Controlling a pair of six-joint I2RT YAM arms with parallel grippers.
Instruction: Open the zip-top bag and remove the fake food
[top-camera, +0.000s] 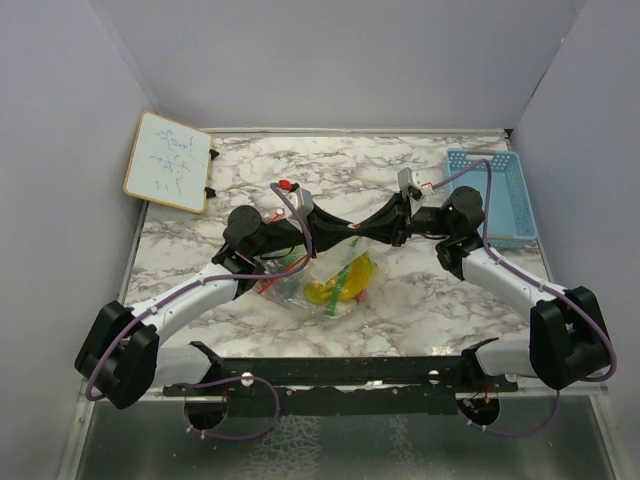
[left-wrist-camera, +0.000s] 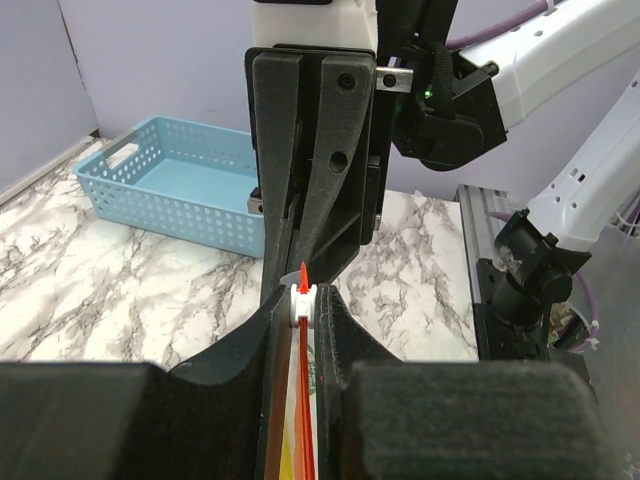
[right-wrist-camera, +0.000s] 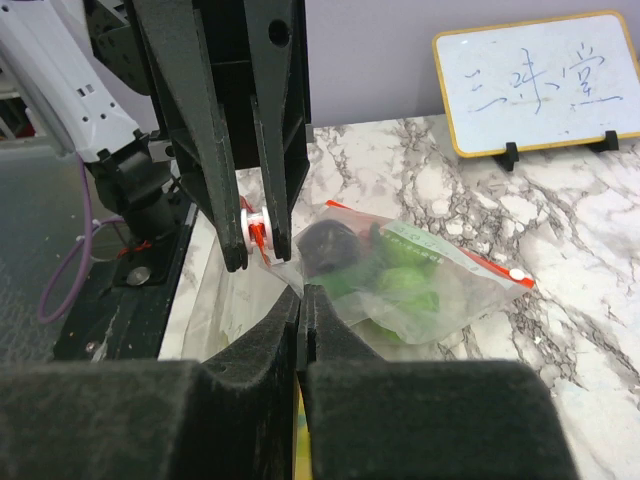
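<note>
A clear zip bag (top-camera: 318, 293) with yellow fake food (top-camera: 352, 280) inside lies mid-table below both grippers, its upper edge lifted between them. My left gripper (top-camera: 350, 226) is shut on the bag's white zip slider (left-wrist-camera: 303, 306), with the red zip strip (left-wrist-camera: 306, 400) running down from it. The same slider (right-wrist-camera: 257, 232) shows between the left fingers in the right wrist view. Close beside it, my right gripper is shut, and a thin corner of clear film (right-wrist-camera: 288, 273) reaches its fingertips. The arms hide part of the bag from above.
A second clear bag, red-zipped, holds green and dark items to the left, partly under the left arm. The blue basket (top-camera: 487, 160) stands at the back right, the whiteboard (top-camera: 165, 160) at the back left. Bare marble (top-camera: 440, 310) lies front right.
</note>
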